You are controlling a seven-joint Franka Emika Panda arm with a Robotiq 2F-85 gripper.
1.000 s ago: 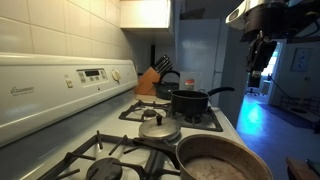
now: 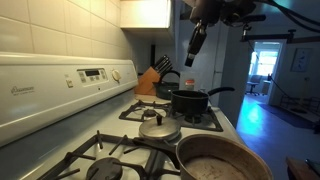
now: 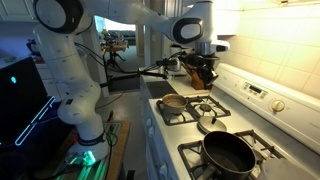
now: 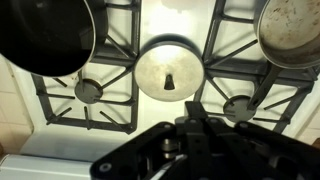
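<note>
My gripper (image 2: 190,58) hangs in the air above the stove, pointing down, clear of the cookware. A round silver lid (image 4: 168,70) with a dark knob lies in the middle of the stovetop, between the two pans. In the wrist view it is just beyond the dark gripper fingers (image 4: 190,127), which show at the bottom. Nothing shows held, but how far the gripper is open cannot be made out. A deep black pot (image 4: 45,35) stands on one side of the lid, and a grey-brown pan (image 4: 290,30) with a dark handle is on the other.
The stove's white back panel (image 2: 70,92) rises along one side. Black burner grates (image 4: 125,45) surround the lid. A knife block (image 2: 148,82) stands beyond the stove. Open air separates my gripper from the cookware.
My gripper has swung left in exterior view 1, from beside the stove to above it, and sits slightly higher in the picture. The lid, pot and pan have stayed in place.
</note>
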